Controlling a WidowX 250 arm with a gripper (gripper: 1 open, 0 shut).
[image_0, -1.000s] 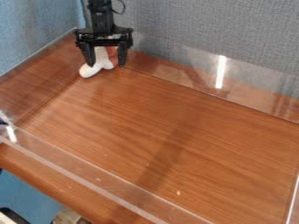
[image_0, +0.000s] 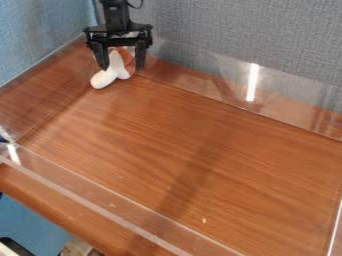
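Observation:
My black gripper (image_0: 120, 60) hangs at the back left corner of the wooden table, open, its fingers on either side of a white object (image_0: 103, 76) lying on the surface beneath it. Something reddish shows just behind the white object, partly hidden by the gripper. Whether the fingers touch the white object, I cannot tell.
Most of the wooden tabletop (image_0: 214, 170) is bare. Clear, low walls edge it at the back and front. Grey and blue padded walls (image_0: 241, 40) stand behind and to the left.
Since a second ago my gripper has shifted very slightly, showing a little more of the white object and the reddish part behind it.

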